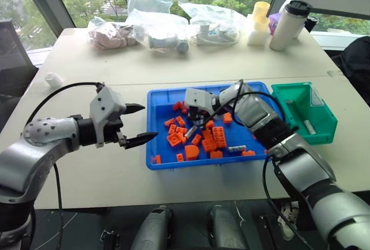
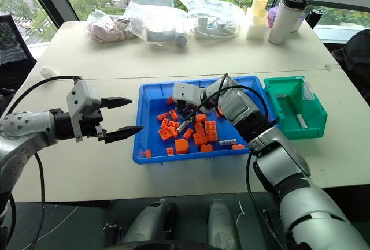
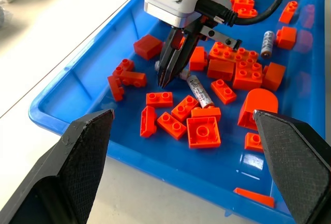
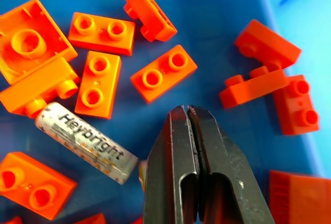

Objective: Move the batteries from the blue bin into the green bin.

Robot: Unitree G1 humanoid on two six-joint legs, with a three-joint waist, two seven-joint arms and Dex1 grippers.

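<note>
The blue bin (image 1: 151,149) holds orange bricks and batteries. Inside it, my right gripper is shut, its fingertips together with nothing between them. One battery (image 4: 88,141) lies left of those fingers among bricks. Another battery (image 3: 184,73) is mostly hidden behind the right fingers in the left wrist view. A third battery (image 3: 267,44) rests toward the bin's far right. The green bin (image 1: 324,137), standing right of the blue one, contains a battery (image 1: 310,127) and a second, less clear one (image 1: 290,105). My left gripper (image 1: 149,121) is open and empty at the blue bin's left edge.
Loose orange bricks (image 4: 163,74) crowd round the right fingertips. Plastic bags (image 1: 165,30), a yellow cup (image 1: 261,11) and a tumbler (image 1: 289,26) stand along the table's back. Bare table lies left of and in front of the blue bin.
</note>
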